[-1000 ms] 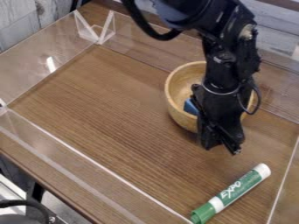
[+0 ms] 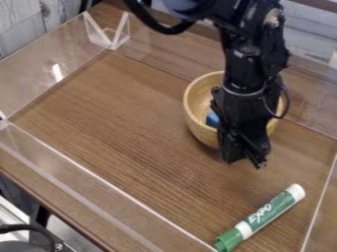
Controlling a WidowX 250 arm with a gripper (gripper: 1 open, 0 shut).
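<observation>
A black robot arm reaches down from the top of the camera view, its gripper (image 2: 245, 157) low over the wooden tabletop at the front of a light wooden bowl (image 2: 202, 94). The gripper looks shut, with nothing seen between its fingers. Behind the arm, part of a blue object (image 2: 212, 118) shows inside the bowl; the rest is hidden. A green and white EXPO marker (image 2: 258, 220) lies on the table at the front right, apart from the gripper.
The left and middle of the tabletop (image 2: 105, 148) are mostly clear. A small clear plastic object (image 2: 105, 30) stands at the back left. The table's edges show along the left and right.
The gripper has moved slightly left over the last second, staying low at the bowl's front. The bowl and marker look unchanged.
</observation>
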